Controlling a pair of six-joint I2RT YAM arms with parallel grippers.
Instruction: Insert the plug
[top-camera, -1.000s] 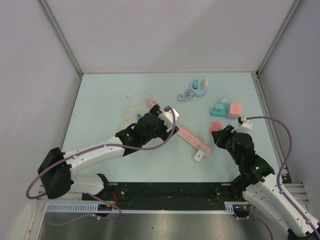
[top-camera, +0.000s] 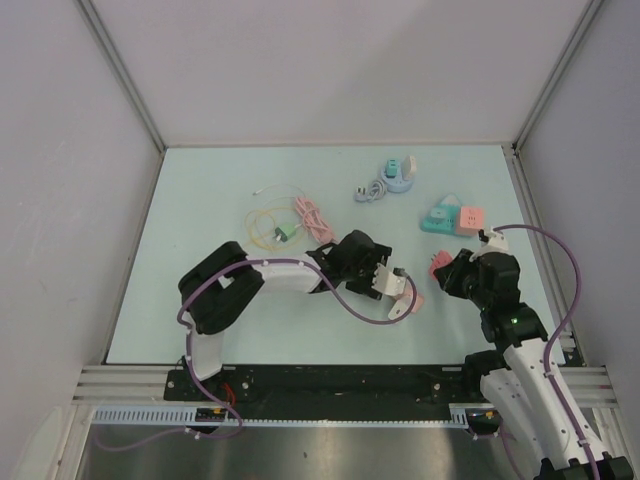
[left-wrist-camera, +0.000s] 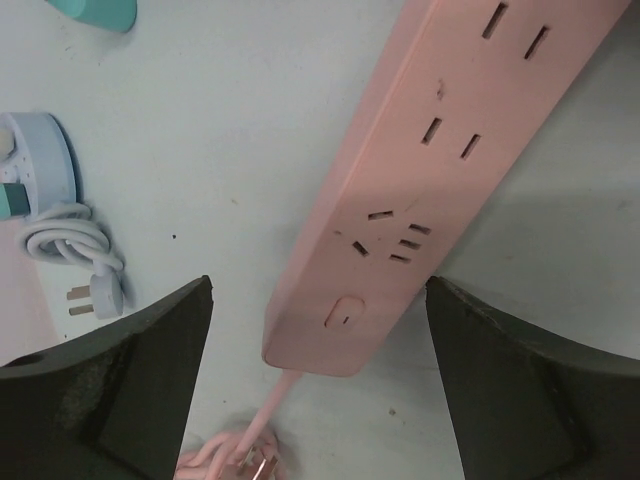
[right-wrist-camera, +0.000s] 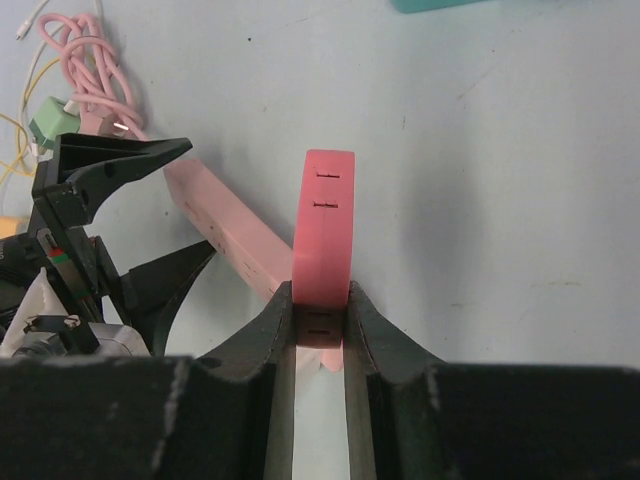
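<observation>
A long pink power strip (left-wrist-camera: 400, 190) with several slots lies on the table. Its cord end sits between the dark fingers of my left gripper, which stand part open, one on each side with a gap showing. The same strip (right-wrist-camera: 232, 225) and left gripper appear in the right wrist view; in the top view the left arm hides most of the strip. My right gripper is shut on a small pink plug block (right-wrist-camera: 325, 200), held to the right of the strip in the top view (top-camera: 440, 262). Dark fingers cover its lower part.
A white block (top-camera: 398, 310) is at the strip's near end. The bundled pink cord (top-camera: 313, 218) and a green plug (top-camera: 285, 231) lie left. Behind are a blue-white item (top-camera: 397, 176), grey cable (top-camera: 371, 191) and teal piece (top-camera: 441, 219) beside a pink cube (top-camera: 471, 221).
My left gripper has moved right and toward the near side, from above the strip's far end to around it. The right gripper has shifted slightly right with the pink plug.
</observation>
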